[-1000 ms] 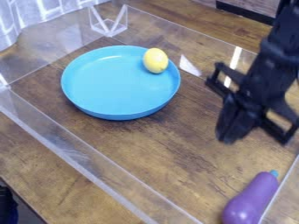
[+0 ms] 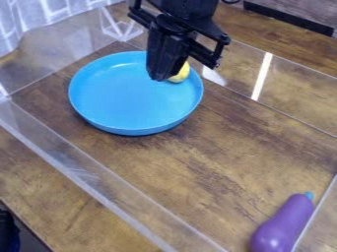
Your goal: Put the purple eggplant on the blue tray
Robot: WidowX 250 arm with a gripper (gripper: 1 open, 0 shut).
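The purple eggplant [image 2: 283, 228] lies on the wooden table at the lower right, its green stem end pointing up and to the right. Toward the upper left sits the round blue tray [image 2: 112, 113]. My black gripper [image 2: 168, 69] hangs above the tray's far right part, well away from the eggplant. Its fingers are dark and overlap in this view, so whether they are apart or together is unclear.
A yellow egg-like object [image 2: 182, 74] rests at the tray's far right side, mostly hidden behind my gripper. Clear plastic walls border the table at left and right. Bare wood [image 2: 198, 172] lies between tray and eggplant.
My arm has swung left from above the right side of the table to above the tray, now covering most of the yellow object. Eggplant and tray have not moved.
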